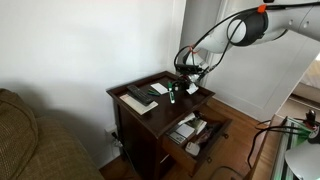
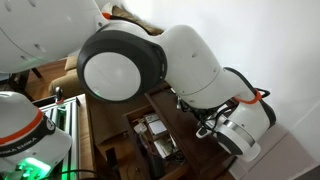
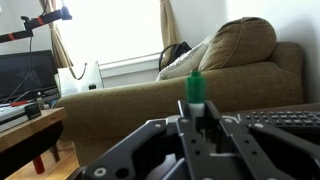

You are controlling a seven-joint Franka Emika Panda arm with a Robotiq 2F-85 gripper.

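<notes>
My gripper is shut on a slim upright object with a green top and a whitish lower part, the green-topped stick. In exterior view 1 the same stick shows as a small green and white upright shape just left of the gripper, over the dark dresser top. Whether its lower end touches the surface cannot be made out. The arm blocks the gripper from sight in exterior view 2.
Below the dresser top, an open drawer holds several mixed items. A pale flat item and a dark one lie at the top's left end. A white wall stands behind; a brown couch shows in the wrist view.
</notes>
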